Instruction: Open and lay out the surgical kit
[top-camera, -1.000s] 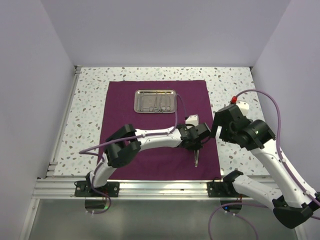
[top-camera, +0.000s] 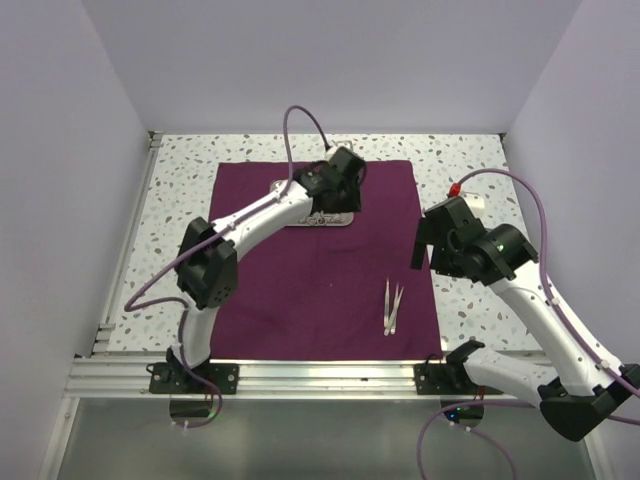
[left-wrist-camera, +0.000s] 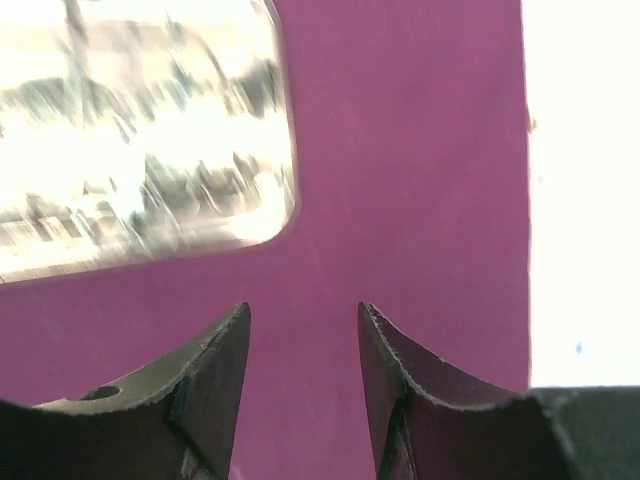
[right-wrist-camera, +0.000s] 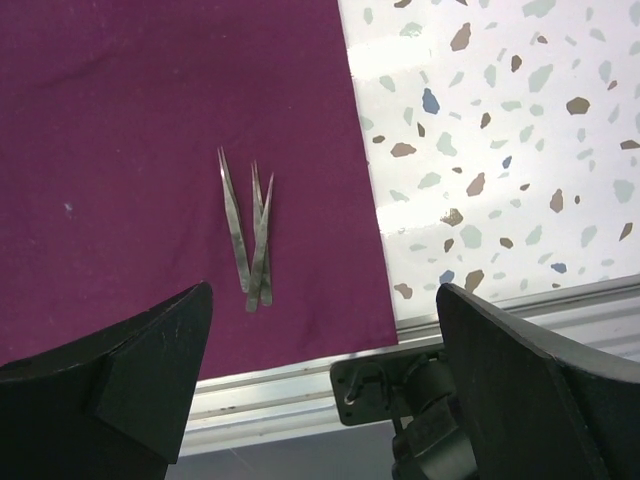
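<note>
A metal tray (top-camera: 350, 222) with scissors-like instruments (top-camera: 318, 218) lies on the purple cloth, partly hidden by my left arm in the top view. My left gripper is open over the cloth by the tray's corner, nothing between its fingers; the tray (left-wrist-camera: 255, 238) looks blurred in the left wrist view. Toward the front right of the cloth, three slim silver tweezers (top-camera: 387, 305) lie close together. Two of these tweezers (right-wrist-camera: 260, 250) cross, while the third rests just left of them. Open and empty, my right gripper hangs near the cloth's right edge.
The purple cloth (top-camera: 300, 300) is bare across its middle and front left. Speckled white tabletop (top-camera: 180, 210) borders it on the left, back and right. A metal rail (top-camera: 300, 370) runs along the front edge.
My left gripper has swung from above the tweezers back and left to the tray, uncovering the tweezers. The right gripper has shifted slightly left.
</note>
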